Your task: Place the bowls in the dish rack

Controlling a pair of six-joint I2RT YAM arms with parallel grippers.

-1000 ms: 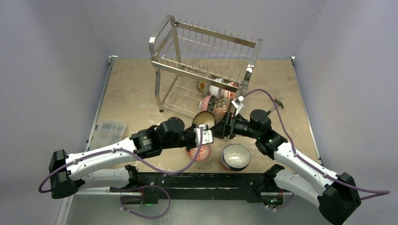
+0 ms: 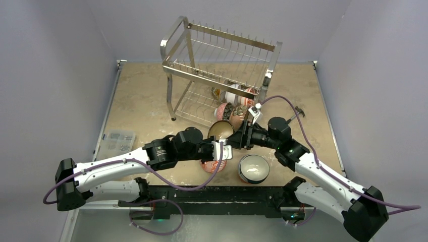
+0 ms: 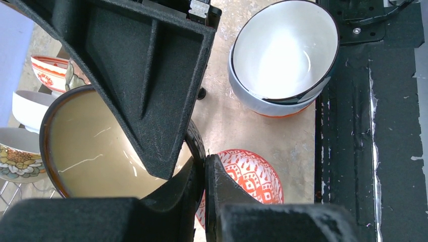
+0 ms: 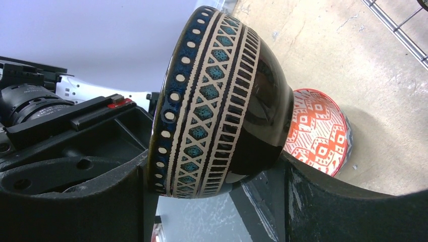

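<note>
A dark bowl with a tan inside (image 2: 220, 129) and a blue-and-cream patterned outside (image 4: 212, 101) is held tilted by both arms, just in front of the dish rack (image 2: 202, 78). My left gripper is shut on its rim. My right gripper is shut around the same bowl, with a finger on the rim side and another towards the foot. Several bowls, among them a white one (image 2: 233, 95) and a brown one (image 2: 237, 117), stand on edge in the lower tier. A red patterned bowl (image 3: 250, 174) lies upright below the grippers.
Stacked bowls, white inside (image 2: 254, 169), rest at the front right of the table. A clear plastic box (image 2: 119, 141) lies at the left and a hammer (image 2: 295, 115) at the right. The upper rack tier is empty. Both arms meet closely at the middle.
My left gripper has shifted slightly right towards the right gripper, and the dark bowl has moved a touch right with it. The right arm looks almost still.
</note>
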